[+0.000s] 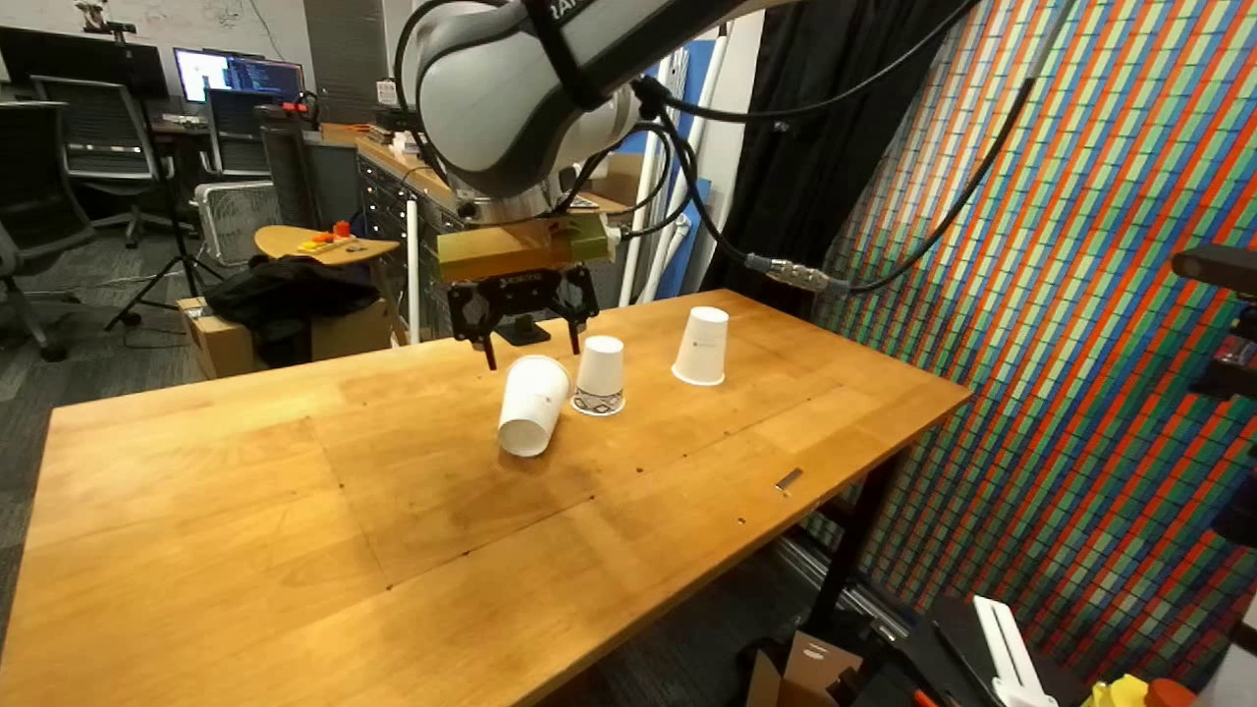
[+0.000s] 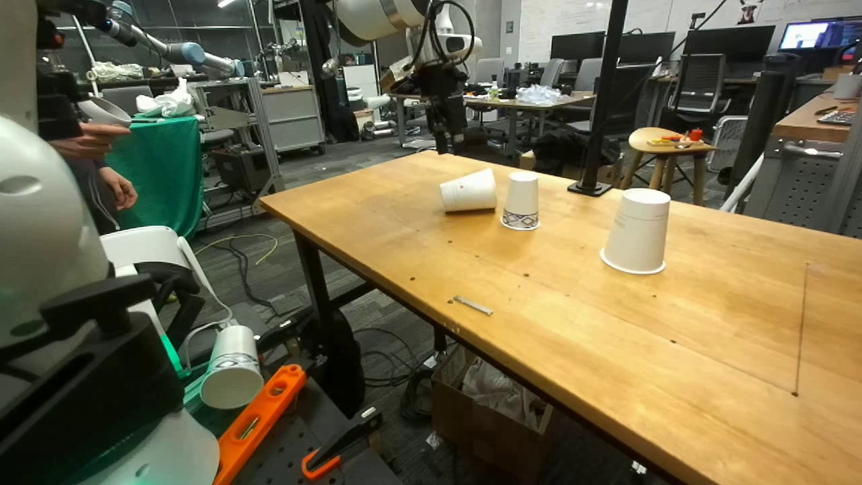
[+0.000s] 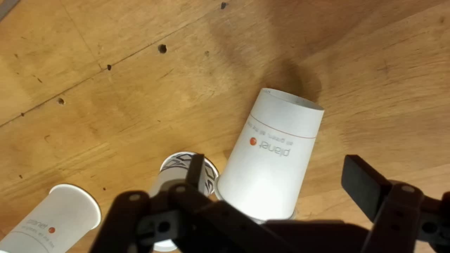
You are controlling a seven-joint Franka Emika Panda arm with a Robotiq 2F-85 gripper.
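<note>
A white paper cup (image 3: 268,164) with an orange dot lies on its side on the wooden table, between the two finger lines in the wrist view but below them. Close beside it a cup with a dark zigzag band (image 1: 600,379) stands upside down. A third white cup (image 2: 638,232), also upside down, stands apart from these two. My gripper (image 1: 532,353) hangs above the table near the tipped cup, open, its fingers (image 3: 365,185) wide apart with nothing held. Part of the banded cup is hidden by a finger in the wrist view.
A small metal strip (image 2: 473,306) lies near one table edge. A black post (image 2: 590,187) rises from the table near the banded cup. The broad table surface (image 1: 259,530) left of the cups is clear in the first exterior view.
</note>
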